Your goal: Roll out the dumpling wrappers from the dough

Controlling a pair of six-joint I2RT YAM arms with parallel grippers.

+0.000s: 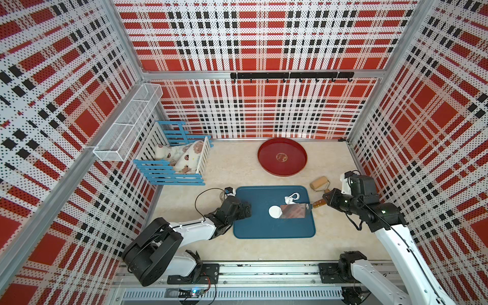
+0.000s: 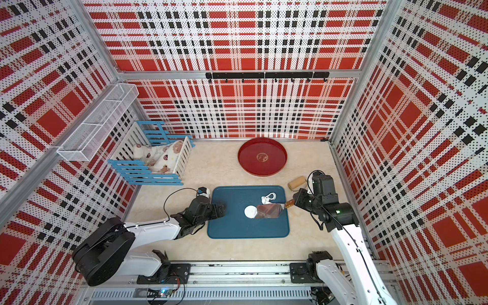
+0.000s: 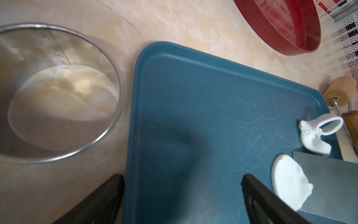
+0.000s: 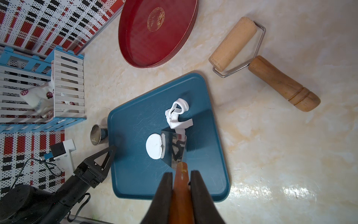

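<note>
A flat round of white dough [image 4: 154,146] lies on the blue tray [image 4: 130,179]. Along its right edge is the metal blade [image 1: 293,211] of a wooden-handled cutter, touching it or very close. My right gripper is shut on the cutter's brown handle [image 1: 319,202], beyond the tray's right side. Behind the blade sits a curled strip of white dough [image 4: 175,116], looped at one end. Over the tray's left edge, my left gripper stands open and empty, well apart from the dough. The wooden roller [image 4: 233,44] with its handle rests on the table, right of the tray.
A metal cup [image 3: 118,93] stands just left of the tray, close to my left gripper. Behind the tray is a round red tray [image 1: 282,170]. A blue and white crib [image 1: 170,180] holding a doll occupies the back left. The blue tray's left half is bare.
</note>
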